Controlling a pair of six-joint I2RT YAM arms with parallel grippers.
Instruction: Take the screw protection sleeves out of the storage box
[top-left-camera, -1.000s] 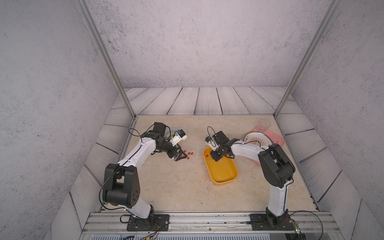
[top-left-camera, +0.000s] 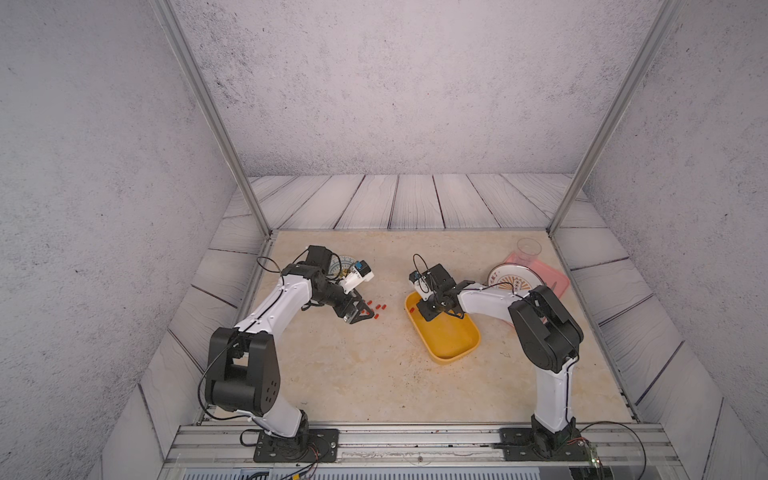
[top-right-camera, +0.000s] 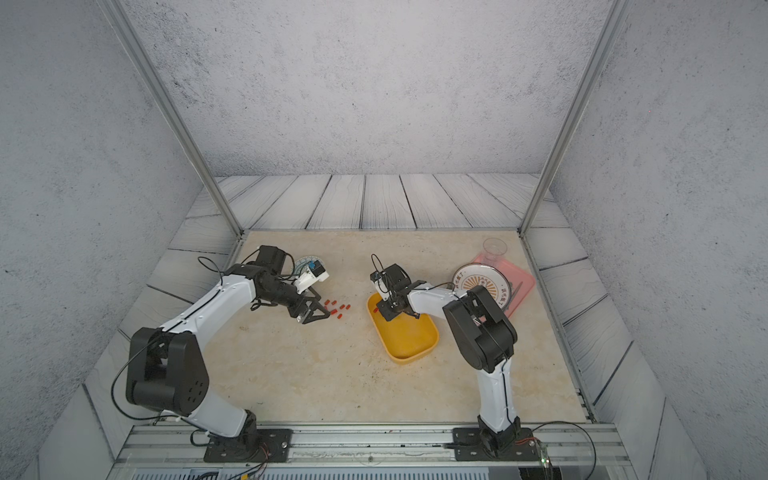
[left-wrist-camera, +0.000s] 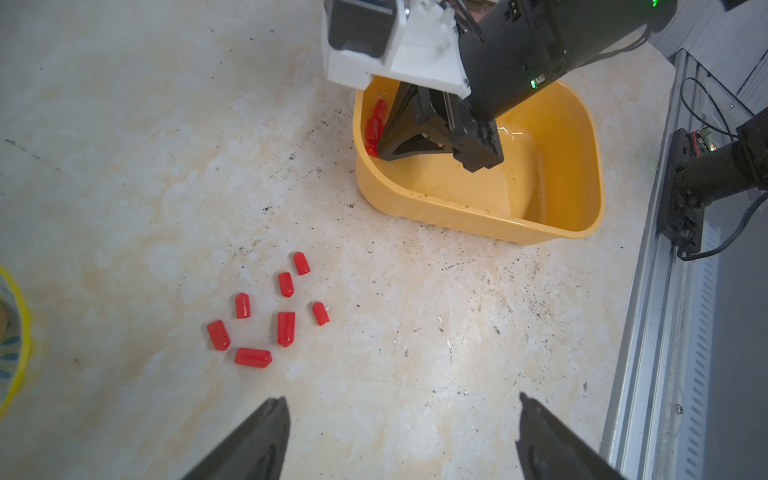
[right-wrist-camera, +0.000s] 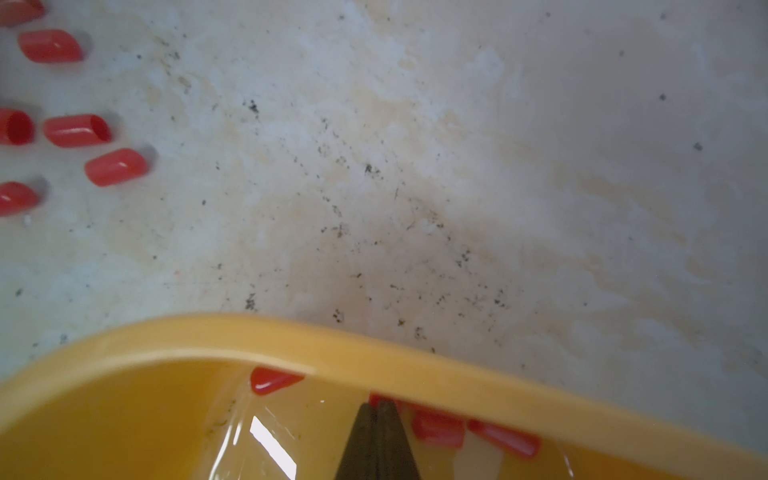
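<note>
The yellow storage box (top-left-camera: 448, 344) sits mid-table, with a few red sleeves (right-wrist-camera: 504, 436) along its inner wall. My right gripper reaches down inside beside that wall, fingertips nearly together at the sleeves; whether one is between them is unclear. Several more red sleeves (left-wrist-camera: 285, 328) lie loose on the table left of the box. My left gripper hangs open above the table near those loose sleeves, nothing between its fingers.
A plate (top-right-camera: 480, 280) on a pink board (top-right-camera: 520, 300) and a clear glass (top-right-camera: 494, 246) stand at right. A bowl (left-wrist-camera: 16, 344) lies behind my left arm. The front of the table is clear.
My right gripper has shifted slightly left over the last second, and the box's near end has moved a little right. The left arm is still.
</note>
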